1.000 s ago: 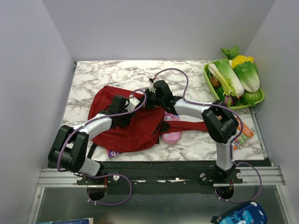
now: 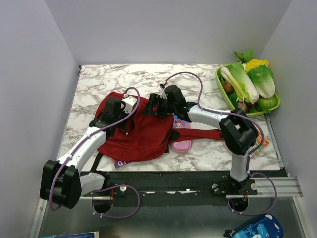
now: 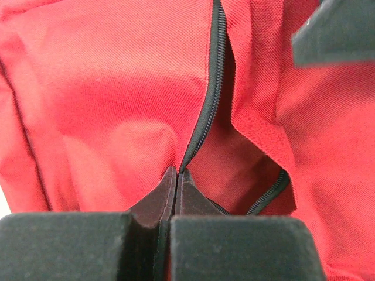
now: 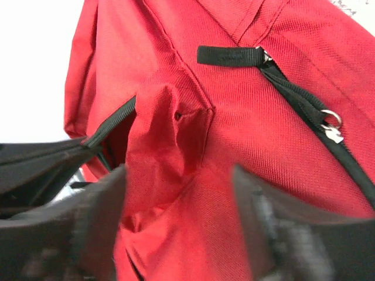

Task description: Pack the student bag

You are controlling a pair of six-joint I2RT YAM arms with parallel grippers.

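Note:
The red bag (image 2: 141,141) lies on the marble table, its cloth folded and bunched. My left gripper is shut on the bag's black zipper edge (image 3: 212,96), a thin strip at its fingertips. A dark gap shows beside this edge in the left wrist view. Above the bag cloth, my right gripper stands open with nothing held between its blurred fingers. To its left the left gripper's fingers (image 4: 44,170) meet the zipper edge. A pink case (image 2: 181,145) lies right of the bag, partly under a red strap.
A green basket (image 2: 272,105) of vegetables stands at the back right. An orange book (image 2: 260,143) lies at the right edge. A blue pencil case (image 2: 258,228) is at the bottom right, off the table. The back of the table is otherwise clear.
The left gripper has moved left, away from the right one. The right gripper has shifted slightly right, and its fingers now show apart. The pink case stays put.

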